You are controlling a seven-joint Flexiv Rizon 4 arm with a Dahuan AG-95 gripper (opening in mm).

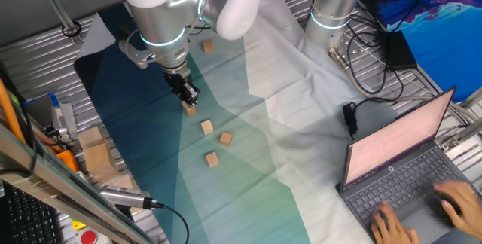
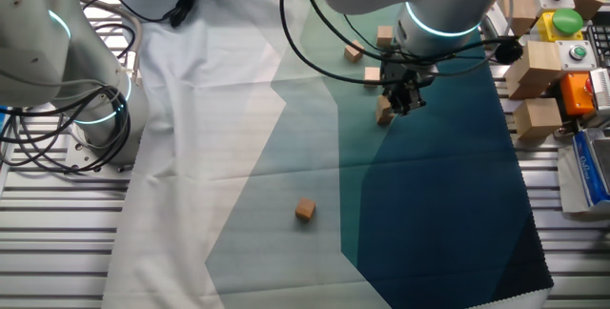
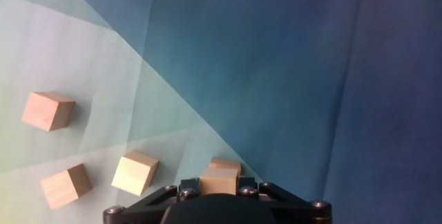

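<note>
In the wrist view, a wooden cube (image 3: 219, 182) fills the space between my gripper's fingertips, with both pads against its sides. My gripper (image 1: 188, 96) appears shut on this cube. Just beyond and partly behind it, a second wooden cube (image 3: 226, 163) peeks out, looking lower and slightly offset. Seen from the second exterior side, the gripper (image 2: 404, 99) is close beside wooden blocks (image 2: 384, 111); whether the held cube touches the lower one cannot be made out. Three more cubes lie nearby, all the same plain light-wood colour (image 3: 47, 110).
Another single cube (image 2: 305, 210) lies apart on the cloth. Larger wooden blocks (image 1: 99, 160) stand past the cloth's edge. A laptop (image 1: 399, 161) with a person's hands on it occupies the right. The dark blue cloth (image 1: 143, 138) is otherwise bare.
</note>
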